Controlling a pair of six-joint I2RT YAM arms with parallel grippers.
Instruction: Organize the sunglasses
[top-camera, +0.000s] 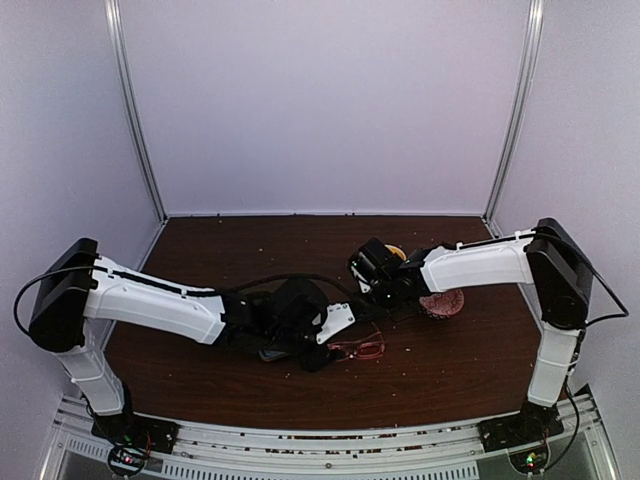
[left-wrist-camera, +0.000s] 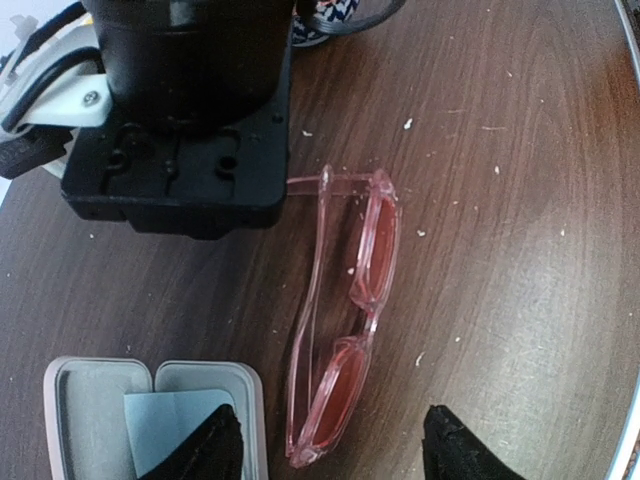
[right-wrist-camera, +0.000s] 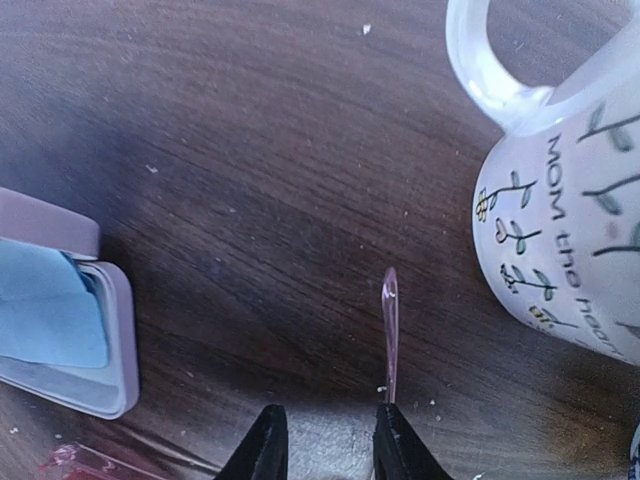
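Pink clear-framed sunglasses with red lenses lie on the dark table, one temple folded out. In the left wrist view my left gripper is open above them, its fingers apart on either side of the frame's near end; nothing is gripped. The outstretched temple reaches up beside my right gripper, which is open; that temple runs past its right finger, not clearly between the pads. An open pale case with a blue cloth lies left of the sunglasses.
A white printed mug stands close on the right in the right wrist view; from above, the right arm mostly covers it. A red patterned object sits beneath that arm. The front table is clear.
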